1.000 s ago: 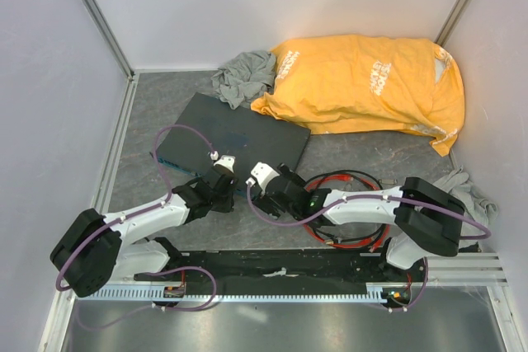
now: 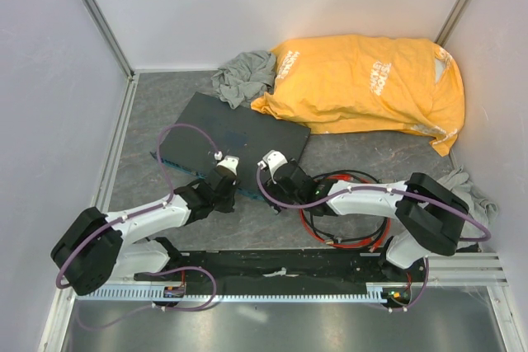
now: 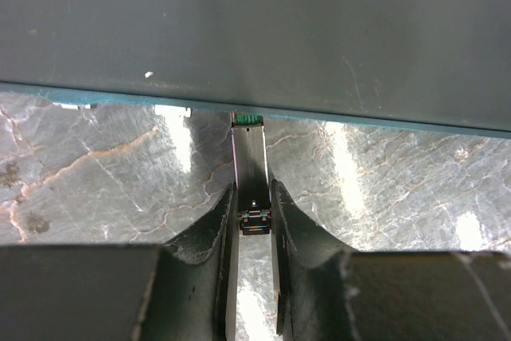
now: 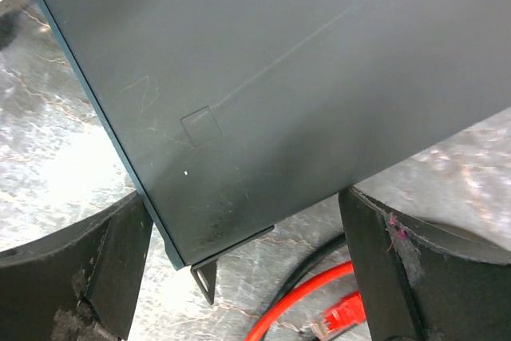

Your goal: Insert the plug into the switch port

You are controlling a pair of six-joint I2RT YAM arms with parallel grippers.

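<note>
The plug (image 3: 251, 161) is a slim metal module with a green end and a black clip at its tail. My left gripper is shut on that tail. The green end meets the blue-green front edge of the dark switch (image 3: 319, 29); a good length of metal body stays outside, and how deep the tip sits is hidden. My right gripper is open, its fingers (image 4: 120, 261) on either side of the switch's (image 4: 239, 101) near corner. A small black bracket (image 4: 206, 277) hangs at that corner. From the top, the switch (image 2: 194, 142) lies tilted.
Coiled red and black cables (image 2: 379, 232) lie right of the switch, and a red connector (image 4: 343, 315) shows near the right finger. Behind are a grey cloth (image 2: 245, 78) and an orange cover (image 2: 371, 80). Bare grey surface (image 2: 153, 175) extends on the left.
The right gripper has shifted a little right and up toward the switch's corner. My left arm has moved very slightly right; the switch looks about the same.
</note>
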